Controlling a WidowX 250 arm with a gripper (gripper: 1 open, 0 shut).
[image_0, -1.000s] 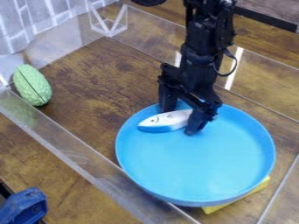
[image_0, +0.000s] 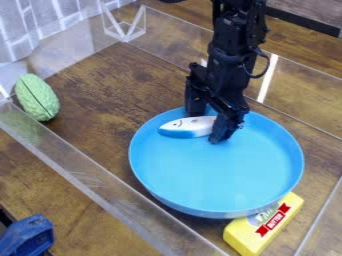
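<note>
A black robot arm reaches down from the top, its gripper (image_0: 214, 118) at the back rim of a blue round bowl (image_0: 211, 172). A small white and light blue fish-shaped toy (image_0: 185, 127) lies in the back of the bowl, directly at the gripper's fingers. The dark fingers overlap the toy and rim, so whether they grip either cannot be told.
A green textured object (image_0: 38, 98) lies at the left. A yellow box with a red label (image_0: 261, 225) is at the front right, a blue object (image_0: 27, 240) at the lower left. The wooden floor at left center is clear.
The blue bowl has shifted left and uncovered more of the yellow box at the front right. The gripper and toy have moved only slightly.
</note>
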